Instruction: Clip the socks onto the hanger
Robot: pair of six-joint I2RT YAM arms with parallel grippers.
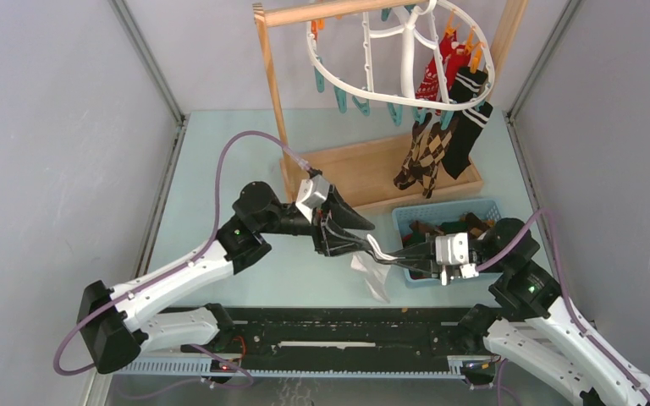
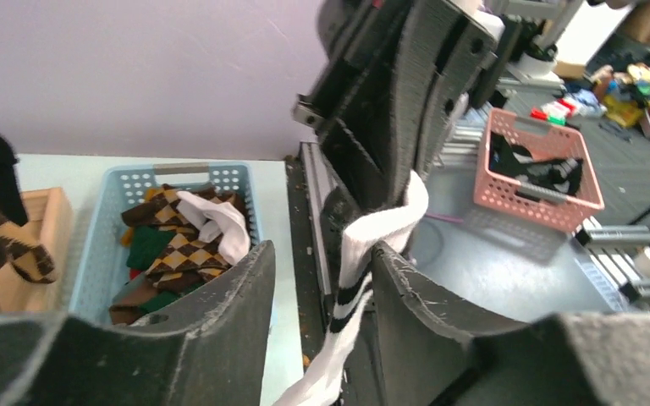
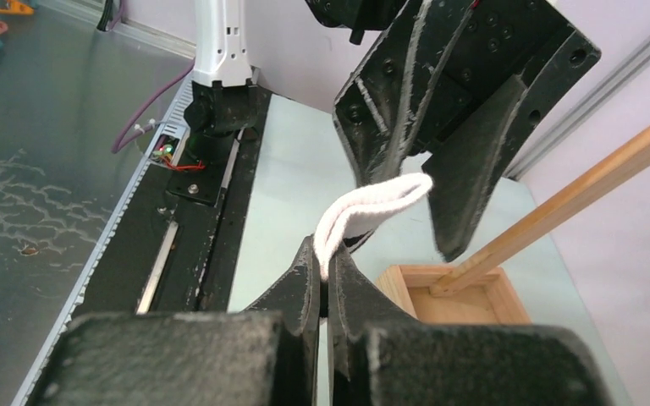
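Note:
A white sock (image 1: 374, 277) hangs between my two arms over the front of the table. Its bunched white edge (image 3: 372, 205) rises from the fingertips of my right gripper, which is shut on it. My left gripper is open; its fingers stand apart on either side of the sock (image 2: 333, 359) as the left wrist view sees it. Whether a left finger still touches the fabric, I cannot tell. Overhead at the back is the white round hanger (image 1: 407, 63) with teal clips (image 1: 341, 99). Argyle socks (image 1: 429, 152), black socks (image 1: 467, 139) and red socks (image 1: 445, 61) hang at its right.
Behind my right gripper, a blue basket (image 1: 403, 222) holds more socks (image 2: 182, 245). A wooden tray (image 1: 347, 173) and a wooden post (image 1: 271, 80) stand under and beside the hanger. Bare table (image 1: 220, 161) lies free at the left.

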